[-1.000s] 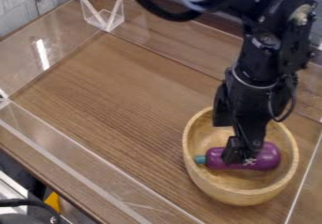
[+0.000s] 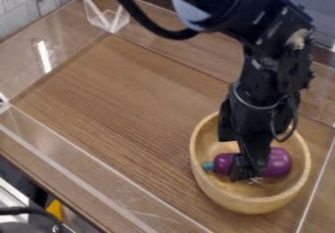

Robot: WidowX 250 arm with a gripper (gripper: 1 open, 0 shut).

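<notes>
A wooden bowl (image 2: 210, 187) on the right side of the table holds a purple eggplant (image 2: 276, 163) with a teal stem end at its left. My black gripper (image 2: 250, 164) reaches down into the bowl from above, its lower part over and around the middle of the eggplant and partly hiding it. Whether the fingers are touching or gripping the eggplant is hard to tell.
The wooden table (image 2: 98, 100) is mostly clear to the left. A small clear wire or plastic piece (image 2: 105, 10) stands at the upper left, and a yellow object (image 2: 55, 208) shows at the lower left edge.
My gripper has moved slightly down and around the eggplant over the last second. The bowl stays in place.
</notes>
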